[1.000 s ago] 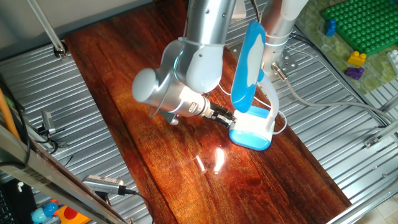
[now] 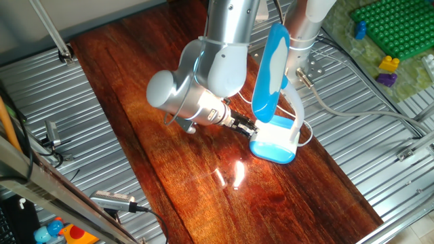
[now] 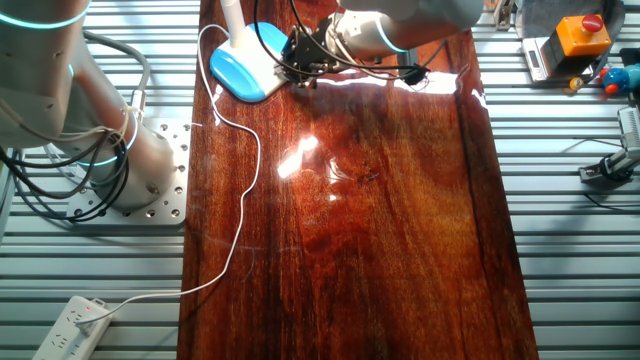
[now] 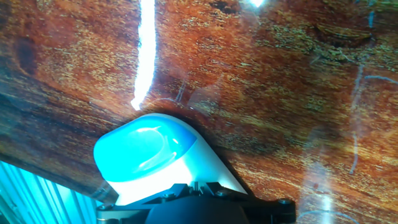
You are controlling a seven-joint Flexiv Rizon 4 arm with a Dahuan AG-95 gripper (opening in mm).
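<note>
A blue and white desk lamp (image 2: 274,150) stands on the wooden table, its long blue head (image 2: 269,73) raised over the base. My gripper (image 2: 253,129) reaches the side of the lamp's base, seeming to touch or nearly touch it. In the wrist view, the fingertips of my gripper are together in front of the white part of the base (image 4: 202,163), with nothing visible between them. Exterior view 2 has the blue base (image 3: 243,76) at the table's top left, beside the dark gripper (image 3: 292,68). Whether the fingers press on the base is hidden.
A white cord (image 3: 257,160) runs from the lamp across the table to a power strip (image 3: 70,328). The rest of the wooden table (image 3: 370,260) is bare, with bright reflections. Off its edge sit an orange box with a red button (image 3: 582,38) and a green brick plate (image 2: 400,27).
My arm has shifted very slightly to the right in exterior view 1, its fingertips staying by the base. The lamp has not visibly moved.
</note>
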